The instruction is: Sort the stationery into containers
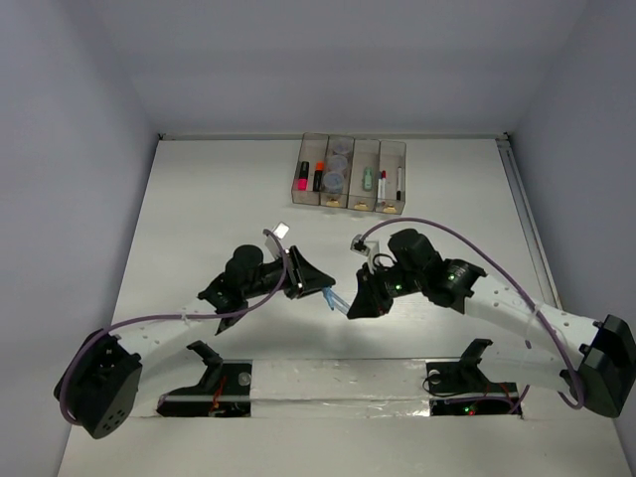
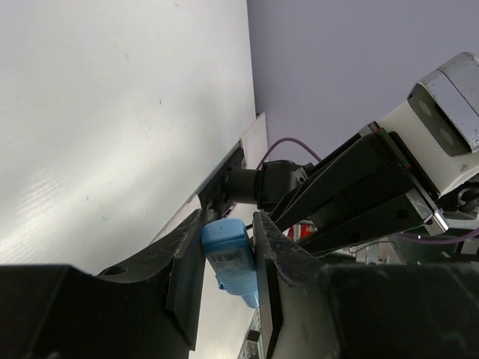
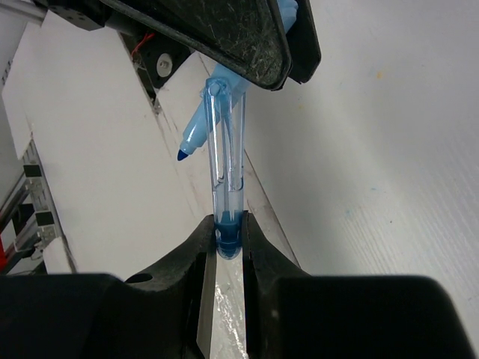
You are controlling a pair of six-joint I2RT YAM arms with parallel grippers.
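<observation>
A light-blue marker is in my left gripper, which is shut on its body. Its bare dark-blue tip shows in the right wrist view, below the left fingers. My right gripper is shut on the blue closed end of a clear cap. The cap is off the tip; its open end overlaps the marker's body in the right wrist view, and whether they touch I cannot tell. Marker and cap stand at an angle to each other. Both are above the table between the two arms.
At the back stands a clear organizer with several compartments. It holds dark highlighters, round clear containers, a green item and slim pens. The white table is bare at both sides of it.
</observation>
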